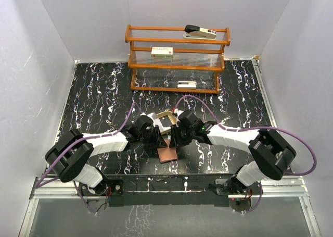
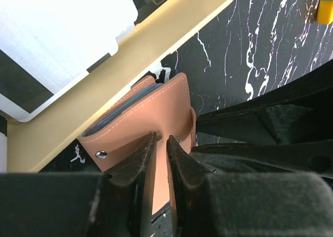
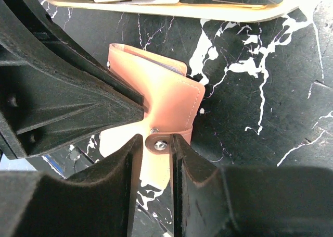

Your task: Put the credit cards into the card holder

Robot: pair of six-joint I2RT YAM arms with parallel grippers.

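Note:
The tan leather card holder (image 1: 167, 154) lies on the dark marbled table at front centre. Dark layers show within its upper edge in the left wrist view. My left gripper is shut on the card holder, its fingers close together on the leather. The right gripper stands partly open, its fingertips either side of the strap with the metal snap (image 3: 160, 145). Whether they touch the strap I cannot tell. White cards (image 2: 57, 28) lie in a cream-rimmed tray (image 2: 151, 36) just behind the holder.
A wooden shelf (image 1: 177, 67) stands at the back, bearing a stapler (image 1: 200, 32), a small box (image 1: 162, 52) and a white item (image 1: 187, 85). Both arms crowd the centre. Free table lies to either side of the tray.

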